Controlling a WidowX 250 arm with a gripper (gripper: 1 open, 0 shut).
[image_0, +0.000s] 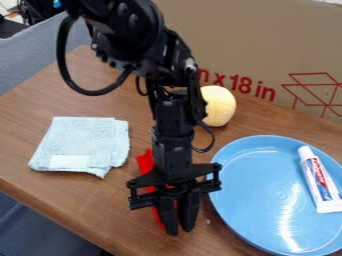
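My black gripper (178, 220) is down at the front of the wooden table, its fingers close together over a red object (144, 162), which is mostly hidden behind it; whether anything is between the fingers I cannot see. To the right, a light blue plate (254, 210) holds a toothpaste tube (319, 178). A folded pale cloth (80, 145) lies to the left, and a pale yellow round object (217, 105) stands behind the arm.
A cardboard box (274, 45) runs along the back of the table (67, 100). A grey surface lies beyond the left and front-left edges. The back-left of the tabletop is clear.
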